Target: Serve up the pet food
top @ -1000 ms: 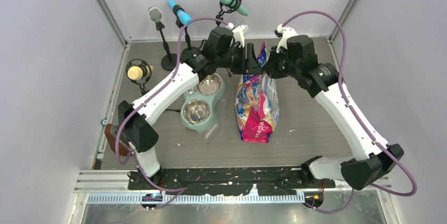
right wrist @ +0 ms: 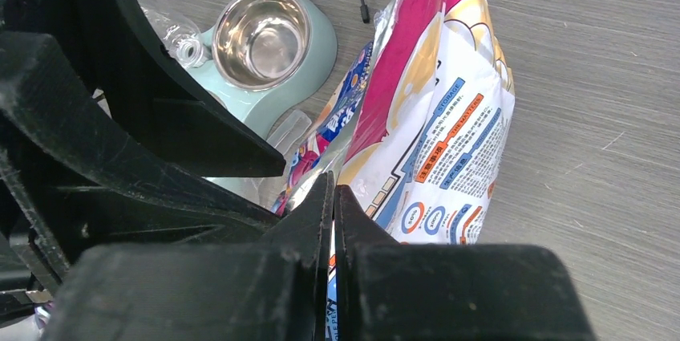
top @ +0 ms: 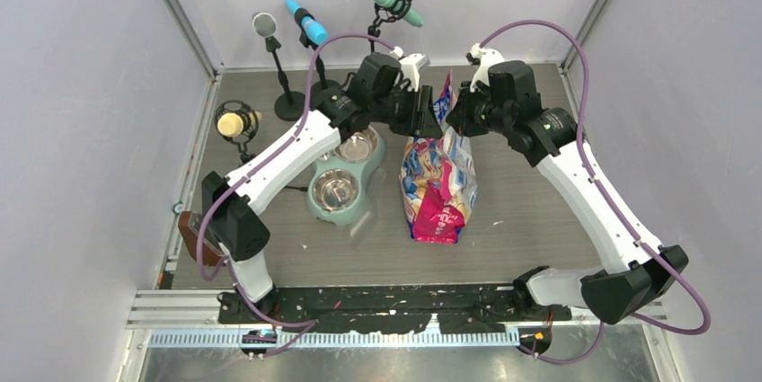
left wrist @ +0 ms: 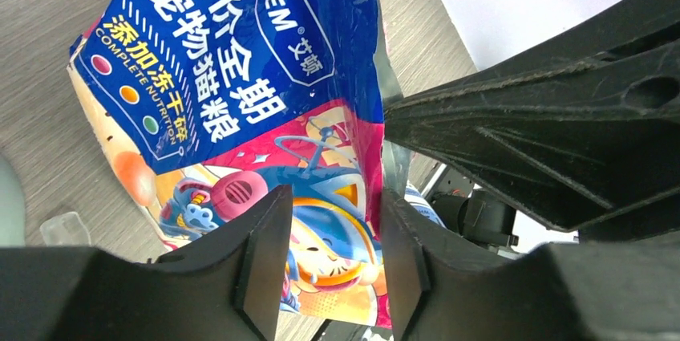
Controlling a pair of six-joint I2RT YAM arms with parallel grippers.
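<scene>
The printed pet food bag stands on the table right of centre; its blue front with Chinese lettering fills much of the left wrist view. My right gripper is shut on the bag's upper edge, its two fingers pressed close together. Over the bag's other side is my left gripper, its fingers apart, with the bag's front showing in the gap and no grip on it visible. A pale green double feeder with steel bowls sits left of the bag. Whether the bag's top is open cannot be told.
Stands holding a blue microphone, a green one, a silver one and a yellow one line the back and left. A clear plastic piece lies between feeder and bag. The table right of the bag is free.
My left gripper has shifted slightly toward the front of the table and a little left, beside the bag's top. The right arm and the bag's base look still.
</scene>
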